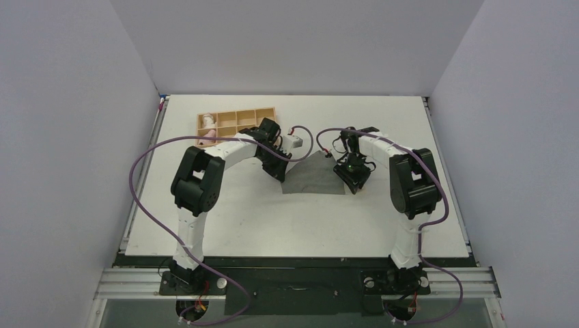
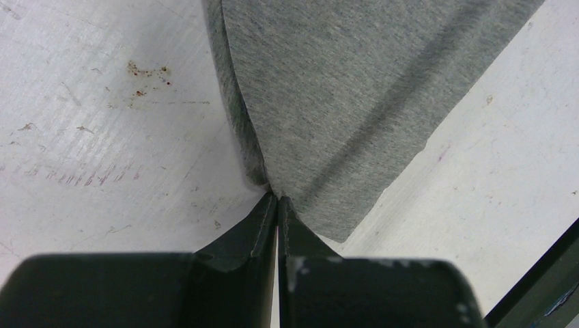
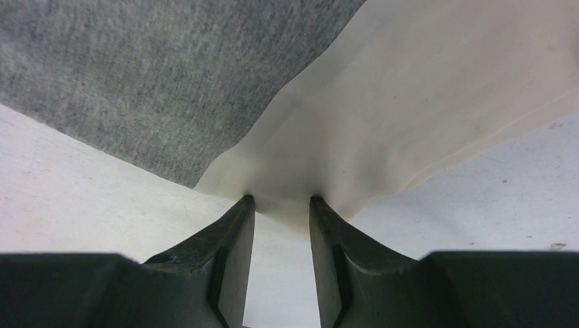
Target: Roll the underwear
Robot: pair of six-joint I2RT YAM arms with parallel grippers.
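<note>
The grey underwear [image 1: 311,178] lies spread on the white table, with a cream part [image 3: 382,109] along its right end. My left gripper is shut at the underwear's left edge, where the fabric [image 2: 355,102] has a narrow folded strip; whether cloth is caught between the tips cannot be seen clearly. My right gripper is part open, its fingertips down on the cream fabric near its corner, with the grey fabric [image 3: 171,75] beside it.
A wooden compartment box [image 1: 235,114] with pink and white items stands at the back left, behind the left arm. The front of the table [image 1: 307,229] is clear, as is the back right.
</note>
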